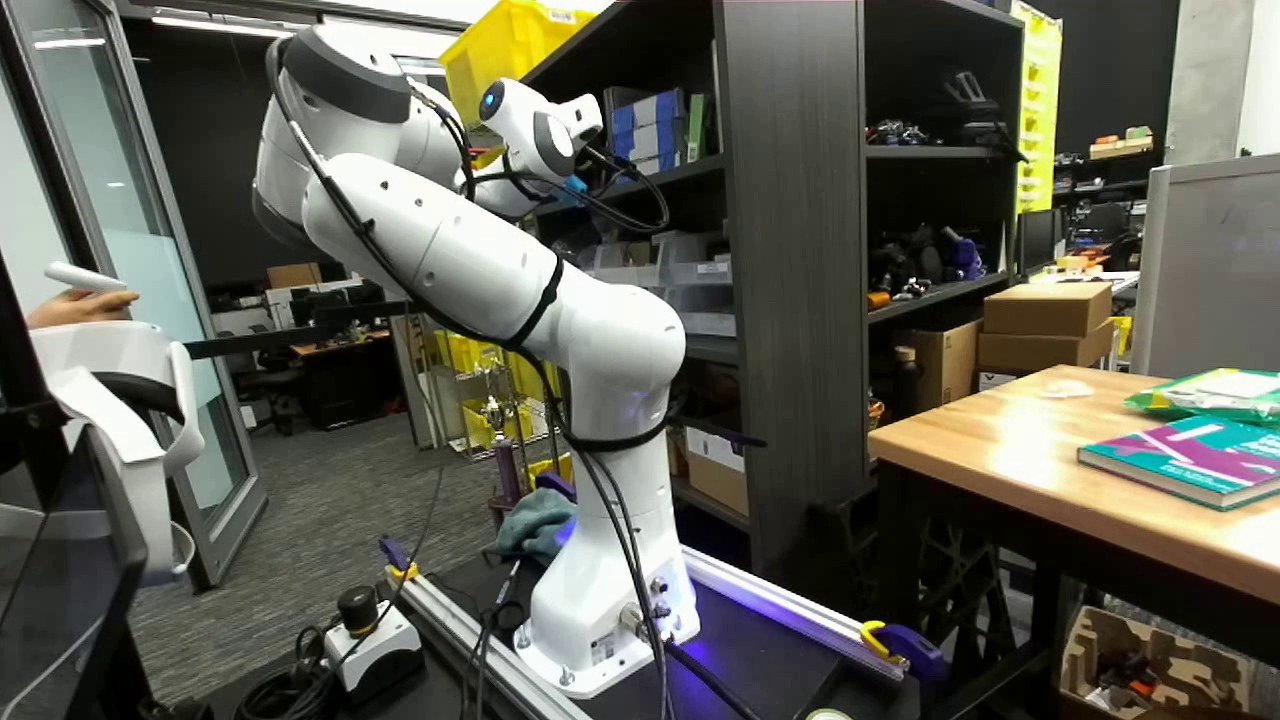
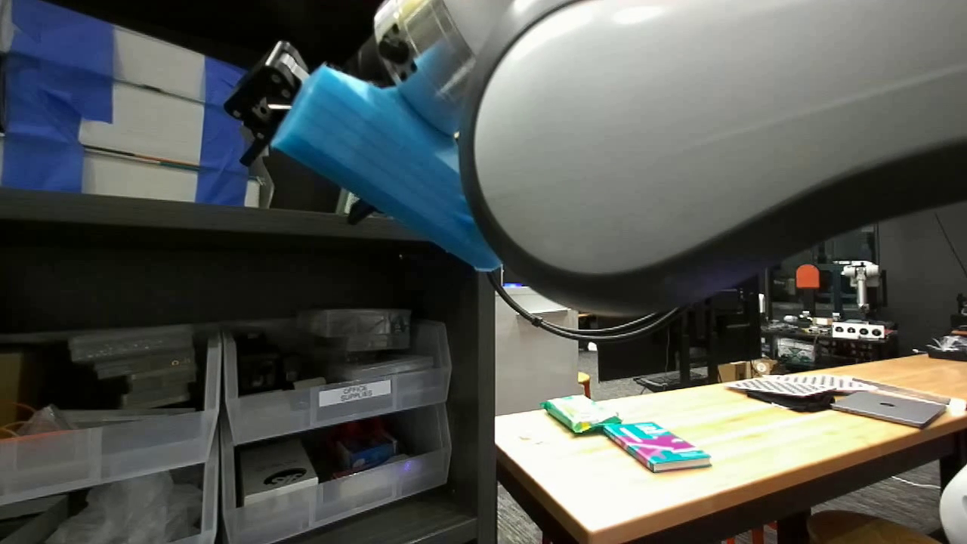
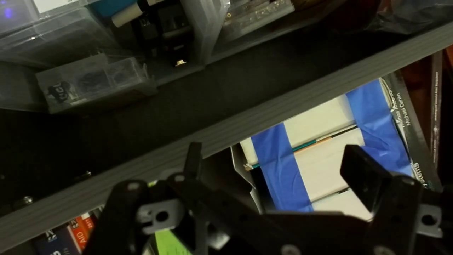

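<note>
My gripper is open, its two black fingers wide apart with nothing held. Beyond them in the wrist view lies a stack of pale books (image 3: 327, 148) bound with blue tape, on a dark shelf (image 3: 238, 127). The stack shows in the gap between the fingers; whether they touch it cannot be told. Exterior view 2 has the gripper (image 2: 263, 104) in front of the right end of the taped stack (image 2: 145, 136), with a blue block-like part (image 2: 381, 163) on the wrist. A green book (image 1: 696, 127) stands to the right of the stack in exterior view 1.
Below the shelf sit clear bins (image 2: 335, 399) of supplies. A dark upright book (image 3: 407, 119) adjoins the stack. On the wooden table (image 1: 996, 438) lie a teal and purple book (image 1: 1200, 460) and a green packet (image 1: 1218, 394). A person's hand (image 1: 84, 307) holds a white controller at left.
</note>
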